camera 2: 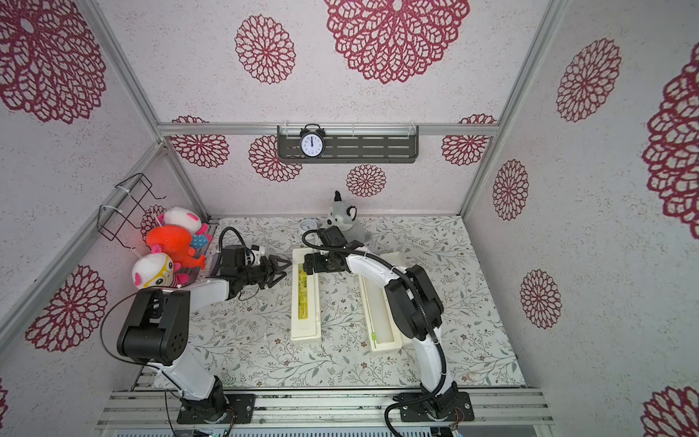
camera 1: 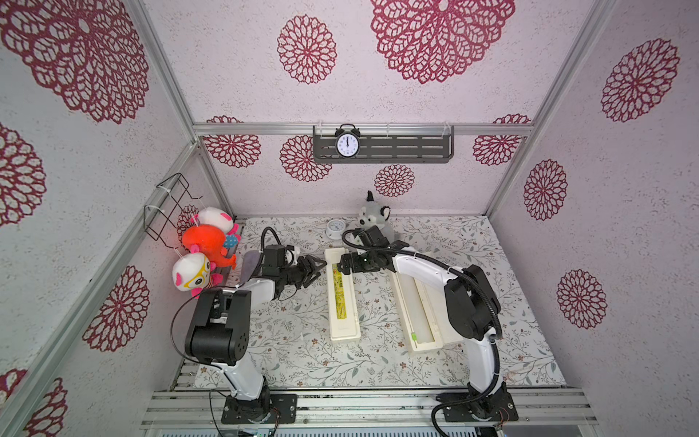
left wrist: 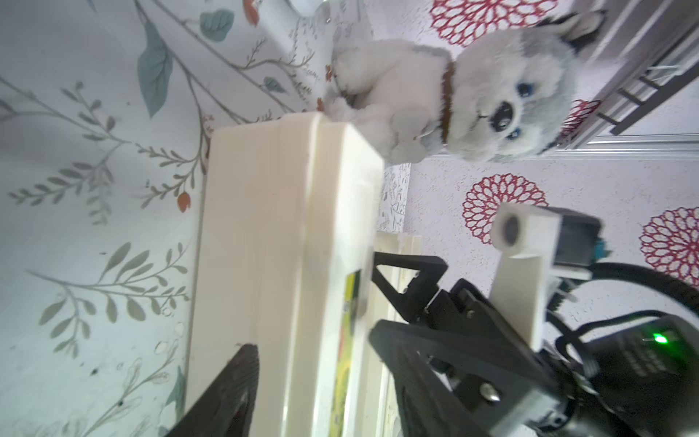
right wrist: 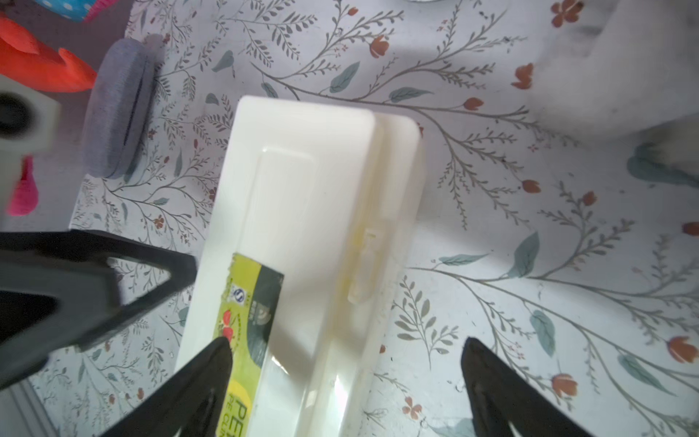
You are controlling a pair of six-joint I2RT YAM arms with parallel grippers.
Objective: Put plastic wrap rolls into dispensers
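Note:
A long white box with a yellow label, a closed dispenser (camera 1: 343,327), lies in the middle of the table. My left gripper (camera 1: 315,270) is part open just left of its far end, the box visible between the fingers in the left wrist view. My right gripper (camera 1: 346,263) hangs at the far end's right side; in the right wrist view its blurred fingers stand apart on either side of the box's right edge, the left one over the box. An open white dispenser (camera 2: 383,320) with an empty-looking pale inside lies to the right, partly hidden by my right arm.
A husky plush (left wrist: 509,94) sits behind the box, beside a small white round object (camera 1: 335,228). Colourful plush toys (camera 1: 207,244) lie along the left wall near a wire basket. The far right of the table is clear.

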